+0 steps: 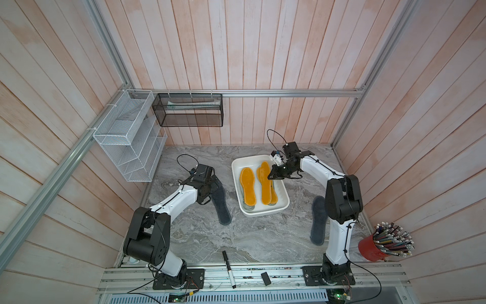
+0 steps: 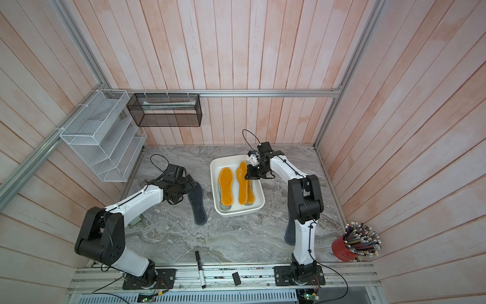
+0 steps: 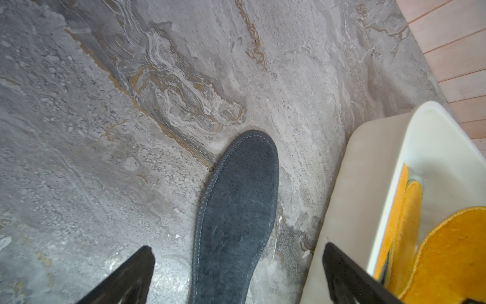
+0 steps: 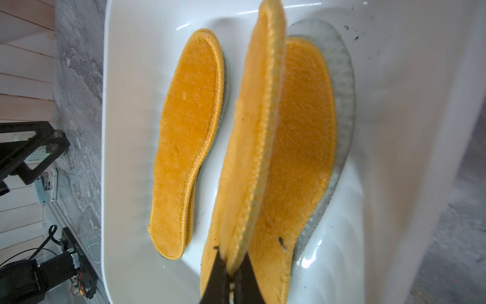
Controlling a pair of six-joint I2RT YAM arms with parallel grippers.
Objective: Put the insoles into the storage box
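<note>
The white storage box [image 1: 282,206] stands mid-table with several orange insoles in it, among them a left-hand one [image 4: 188,136] and one lying on a grey insole [image 4: 346,109]. My right gripper is inside the box, shut on the edge of another orange insole [image 4: 253,147], which is tilted up on its side above the lying one. A dark grey insole [image 3: 238,217] lies on the table left of the box. Over it my left gripper hangs open, nothing between its fingers. A second dark insole [image 1: 318,223] lies at the right, beside the right arm.
A red pot of pencils [image 1: 372,249] stands at the right front corner. At the front edge lie a marker [image 1: 228,268] and a small black block [image 1: 265,278]. Wire baskets [image 1: 187,119] hang at the back left. Bare table lies in front of the box.
</note>
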